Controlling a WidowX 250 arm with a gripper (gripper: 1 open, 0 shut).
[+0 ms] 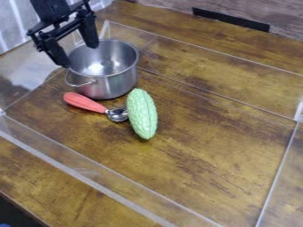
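My gripper (71, 43) hangs open at the upper left, over the near-left rim of a steel pot (109, 78) with a wire handle. In front of the pot lies a red-handled metal scoop (85, 103), and to its right a pale green bumpy gourd (142, 113) rests on the wooden table. Nothing shows between my fingers.
The wooden table (213, 151) is clear to the right and in front. Clear plastic panels or edges run along the left and right sides. A dark slot shows at the back edge.
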